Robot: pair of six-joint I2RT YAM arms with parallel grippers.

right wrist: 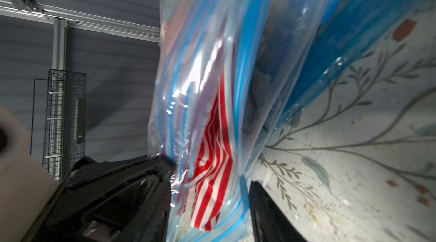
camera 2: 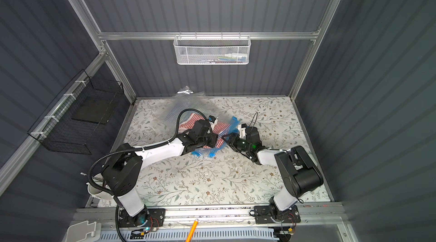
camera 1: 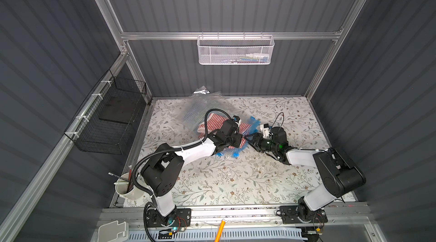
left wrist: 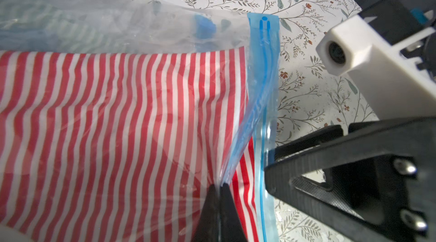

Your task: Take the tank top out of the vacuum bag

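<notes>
The red-and-white striped tank top (left wrist: pixel 113 128) lies flat inside the clear vacuum bag (left wrist: pixel 156 33), whose blue-edged mouth faces right. My left gripper is shut on the upper film of the bag's mouth; the film gathers into a fold at its fingertips and lifts off the cloth. From the right, my right gripper reaches the raised mouth, part open. Its fingers (right wrist: pixel 272 217) stand on either side of the opening, with the blue-striped film and a strip of striped cloth in the gap. Whether it touches the cloth cannot be told.
A second bag edge, deeper blue (right wrist: pixel 358 37), lies beside the mouth. The front of the flowered table (camera 1: pixel 227 178) is clear. A cup with pens (camera 1: pixel 127 187) stands at front left, and a black wire basket (camera 1: pixel 111 119) hangs on the left wall.
</notes>
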